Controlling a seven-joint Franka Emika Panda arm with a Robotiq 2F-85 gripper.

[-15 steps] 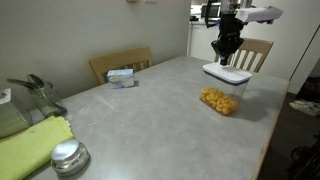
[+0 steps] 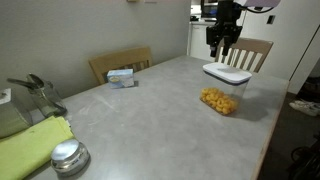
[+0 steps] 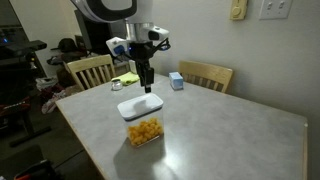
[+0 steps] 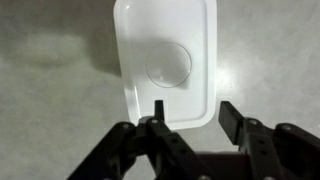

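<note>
A white rectangular lid [image 4: 168, 60] with rounded corners and a round mark in its middle lies flat on top of a clear container. Over it hangs my gripper, its fingers spread apart with nothing between them; one fingertip overlaps the lid in the wrist view. In exterior view 2 the gripper [image 3: 146, 82] sits just above the lid [image 3: 140, 105], with a small gap showing. Under the lid stands a clear container with orange pieces [image 3: 145, 131] in it.
A blue-and-white box [image 2: 121, 78] stands at the table's back edge. To the left are a yellow-green cloth [image 2: 35, 147], a round metal object [image 2: 69, 157] and a holder with utensils [image 2: 44, 96]. The table's middle is clear.
My gripper has risen and drawn slightly back from the lid, and its fingers look farther apart. The lid and the container of orange pieces stay where they were.
</note>
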